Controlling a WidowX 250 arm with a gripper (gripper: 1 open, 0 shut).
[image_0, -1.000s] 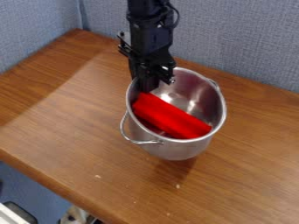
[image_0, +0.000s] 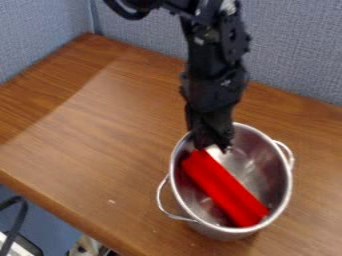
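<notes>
A steel pot (image_0: 270, 176) with wire handles stands near the front right of the wooden table. A long red block (image_0: 227, 190) lies inside it, slanting from the upper left toward the lower right. My black gripper (image_0: 206, 138) reaches down from the top to the pot's upper left rim. It looks shut, though its fingertips are dark and partly hidden at the rim, so whether anything thin is between them does not show clearly.
The wooden tabletop (image_0: 94, 110) is clear to the left and behind the pot. Grey padded walls rise at the back. Cables and other items lie below the table's front left edge.
The pot, with the red block in it, has moved toward the front and right, and my gripper has moved the same way along with it.
</notes>
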